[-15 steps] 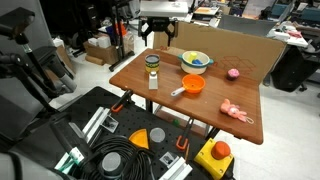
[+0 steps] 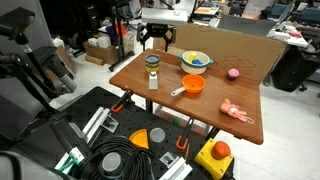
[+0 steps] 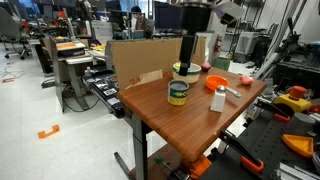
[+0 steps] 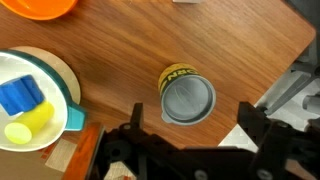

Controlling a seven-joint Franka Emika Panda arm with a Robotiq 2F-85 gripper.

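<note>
A can [image 2: 152,62] with a yellow and green label stands upright on the wooden table [image 2: 225,118], near its left end. My gripper [image 2: 155,46] is open above the can, with nothing between its fingers. In the second exterior view, the can [image 3: 178,93] stands below and slightly left of the gripper. The wrist view looks down on the can's pale round top [image 4: 188,99], which lies between the spread fingers. A visible gap separates the fingers from the can.
Close by is a white bowl [image 2: 186,66] holding blue and yellow things. An orange bowl [image 2: 194,84], a white bottle [image 2: 153,82] and a pink toy [image 2: 235,110] also stand on the table. A cardboard panel [image 2: 240,53] lines the back. Table space at front right is taken up by the pink toy.
My gripper has come down toward the can over the last second, its fingers staying apart. The can and the other table objects have not moved.
</note>
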